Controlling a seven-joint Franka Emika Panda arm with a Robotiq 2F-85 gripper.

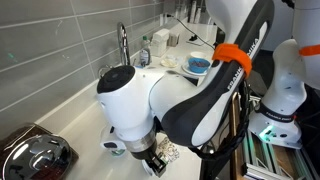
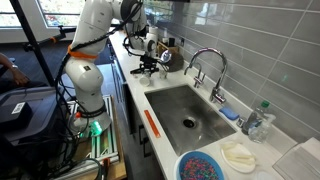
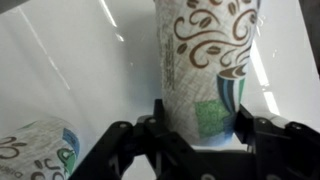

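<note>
A patterned cup [image 3: 205, 70], with brown swirls and a green and blue patch, fills the upper middle of the wrist view. Its narrow end lies between the fingers of my gripper. The fingers look very close to its sides; whether they press on it is unclear. A second cup [image 3: 38, 152] of the same pattern lies at the lower left, apart from the fingers. Exterior view 1 shows a patterned cup [image 1: 167, 150] beside the gripper, partly hidden by the arm. From exterior view 2, the arm's end is over the far counter, too small to read.
A sink [image 2: 190, 118] with a tall faucet [image 2: 212, 62] takes up the middle of the counter. Bottles [image 2: 258, 122] and a blue-filled bowl [image 2: 200, 167] stand at its near end. A shiny metal appliance [image 1: 38, 152] is close to the arm at the lower left.
</note>
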